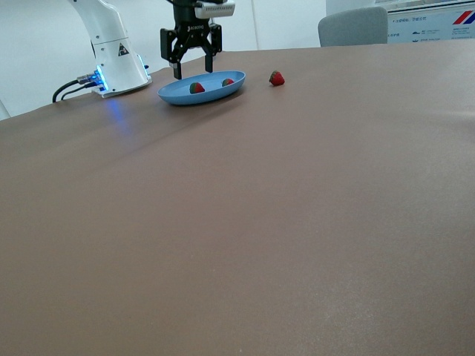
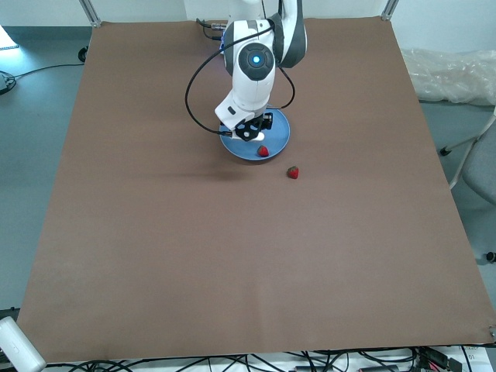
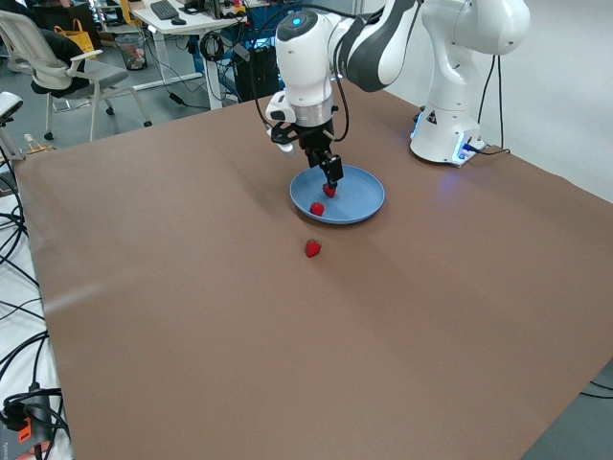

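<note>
My black gripper [image 1: 193,65] hangs over a round blue plate [image 1: 178,95], its two fingers apart with nothing seen between them in the top view. In the right view the gripper [image 3: 330,180] is low over the plate [image 3: 359,199]. The plate holds two strawberries, one [image 3: 316,209] toward the front and another [image 3: 329,191] under the gripper. A third strawberry [image 2: 293,173] lies on the brown table just outside the plate, also in the top view [image 1: 276,78].
The brown table [image 2: 256,256] is otherwise clear. The white arm base [image 3: 441,134] stands behind the plate, with cables looping from the arm. Cables and equipment line the table's outer edge.
</note>
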